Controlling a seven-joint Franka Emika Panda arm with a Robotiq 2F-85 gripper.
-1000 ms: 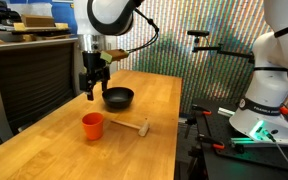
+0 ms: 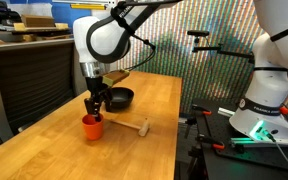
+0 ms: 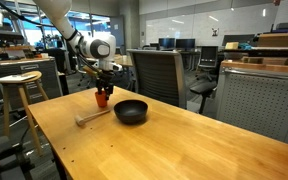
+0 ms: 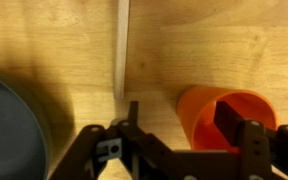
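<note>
An orange-red cup [image 2: 92, 128] stands upright on the wooden table, and my gripper [image 2: 96, 112] is down at its rim. In the wrist view my gripper is open, its fingers set apart on either side of the near cup wall. One finger [image 4: 226, 118] reaches over the mouth of the cup [image 4: 197, 112], while the other [image 4: 132, 112] stays outside, on the bowl side. Contact with the wall cannot be made out. From the second exterior view the cup [image 3: 101, 100] shows beyond the bowl, with the arm above it.
A black bowl [image 3: 130, 112] sits near the cup. Between them and the table edge lies a wooden mallet-like tool [image 2: 134, 126], its pale handle [image 4: 122, 45] visible from the wrist. Much of the table [image 3: 204, 135] is bare. Chairs and a grey cabinet stand beyond.
My gripper has come down from above and behind the cup, moving toward it until its fingers reached the rim. Cup, bowl and wooden tool have stayed in place.
</note>
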